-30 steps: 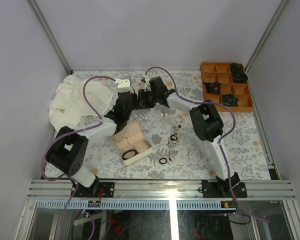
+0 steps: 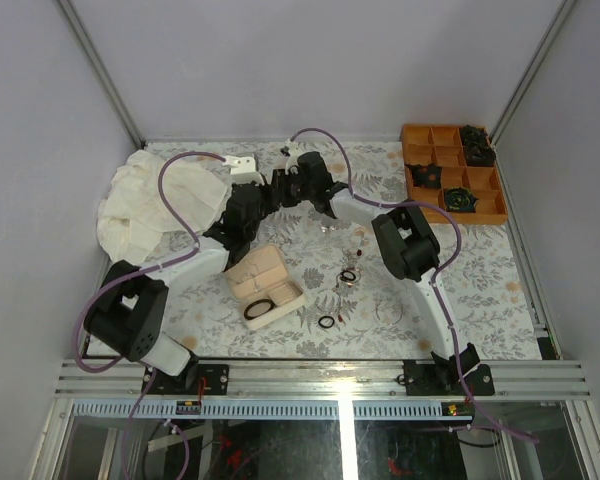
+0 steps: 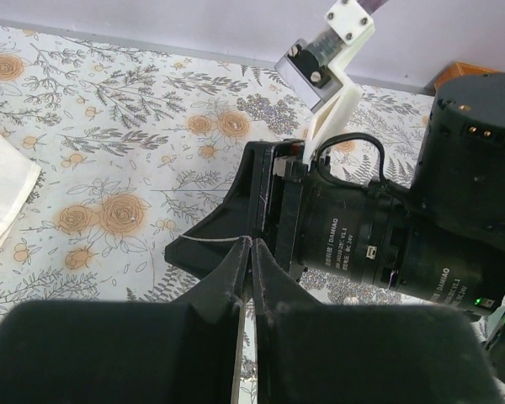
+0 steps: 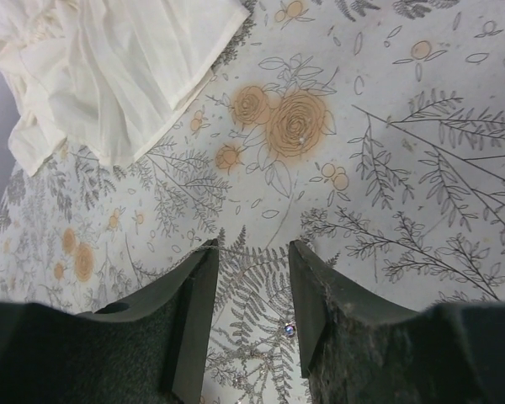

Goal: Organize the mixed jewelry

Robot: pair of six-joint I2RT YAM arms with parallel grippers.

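Observation:
My two grippers meet above the upper middle of the table. My left gripper is shut, a thin chain (image 3: 206, 240) running from its fingertips. In the right wrist view my right gripper stands part open, and the thin strand spans the gap between its fingertips; whether it is held there is unclear. Below, the cream jewelry box (image 2: 285, 302) holds a dark ring. Dark rings (image 2: 326, 321) and small mixed pieces (image 2: 390, 312) lie loose on the patterned mat.
An orange compartment tray (image 2: 450, 154) with several black pouches stands at the back right. A cream cloth (image 2: 145, 200) lies at the left. The right front of the mat is mostly clear.
Both arms have shifted very slightly near where they meet; the table's objects look unmoved.

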